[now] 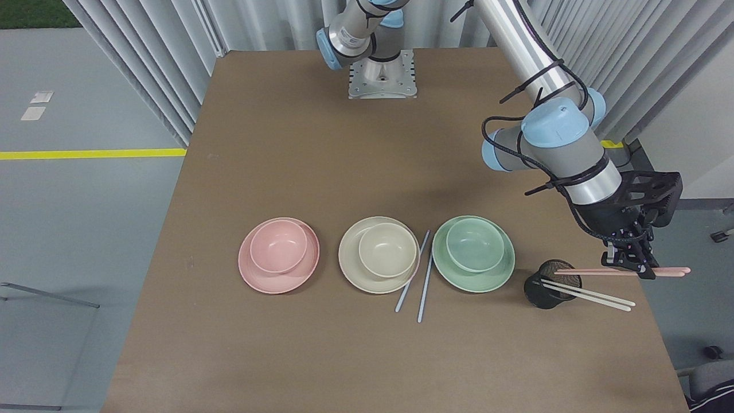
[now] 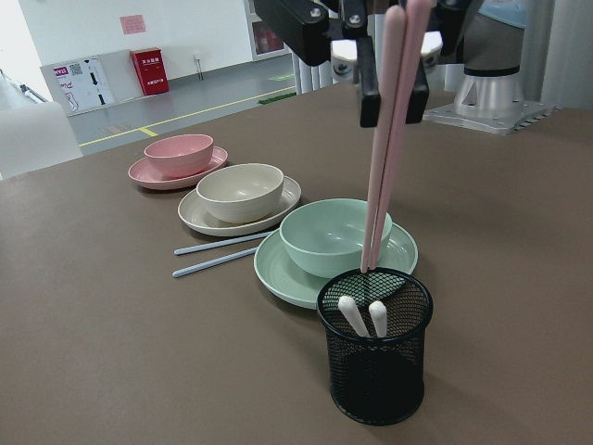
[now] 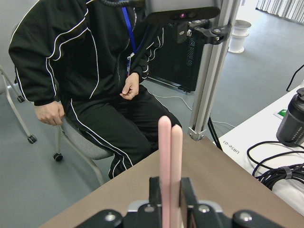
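Observation:
My gripper (image 1: 638, 265) is shut on a pair of pink chopsticks (image 2: 389, 139) held upright, their lower ends at the rim of a black mesh cup (image 2: 371, 371) in the left view; whether they are inside is unclear. White chopsticks (image 1: 592, 299) stand in the cup. In the wrist view the pink chopsticks (image 3: 170, 171) rise from between the fingers.
Pink (image 1: 278, 244), cream (image 1: 387, 249) and green (image 1: 475, 243) bowls sit on matching plates. Pale blue chopsticks (image 1: 425, 296) lie beside the cream plate. The table's front is clear; a person (image 3: 99, 80) sits beyond the table edge.

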